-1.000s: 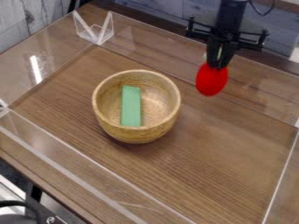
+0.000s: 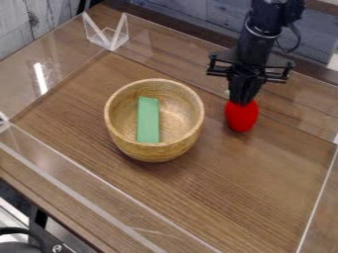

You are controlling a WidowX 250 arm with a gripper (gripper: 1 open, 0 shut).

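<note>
A red oval object (image 2: 242,117) lies on the wooden table right of a wooden bowl (image 2: 183,123). The black gripper (image 2: 240,97) hangs just above the red object, its fingertips at or just over its top; it looks shut, with nothing clearly held. A green rectangular block (image 2: 149,120) rests inside the bowl. A small pale green item is partly hidden behind the gripper.
A clear plastic piece (image 2: 109,32) stands at the back left near the table's edge. The front and left of the table (image 2: 158,208) are otherwise clear.
The red object was higher up under the gripper a second ago and now lies on the table. The arm came down.
</note>
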